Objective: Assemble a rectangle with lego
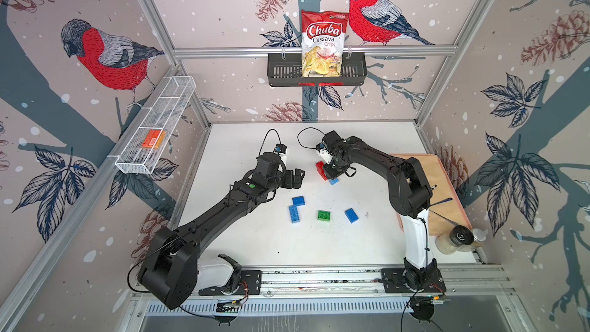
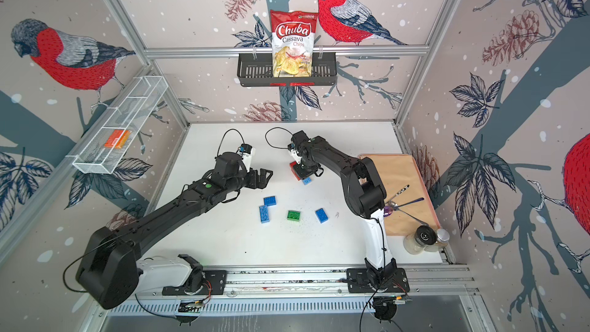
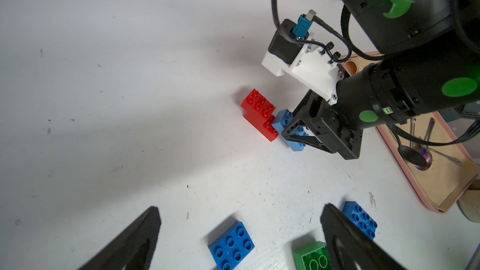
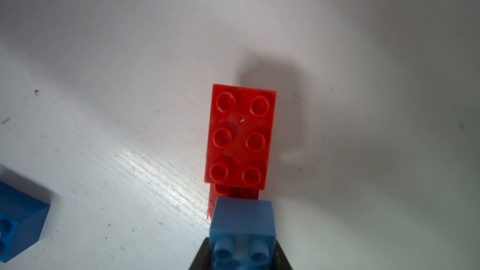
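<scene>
Two red bricks (image 4: pixel 240 135) sit stacked and offset on the white table, the upper one leaving part of the lower exposed. My right gripper is shut on a light blue brick (image 4: pixel 241 217) beside the exposed end of the lower red brick; whether they touch is unclear. My left gripper (image 1: pixel 292 178) stands open above the table, left of the red bricks. Blue bricks (image 1: pixel 293 213) lie nearer the front, along with a green brick (image 1: pixel 324 215) and another blue brick (image 1: pixel 351 215).
A tray (image 2: pixel 399 227) with cutlery and jars fill the right side. A wire basket (image 1: pixel 132 166) hangs on the left, and a shelf with a chips bag (image 1: pixel 324 43) on the back. The table's back left is clear.
</scene>
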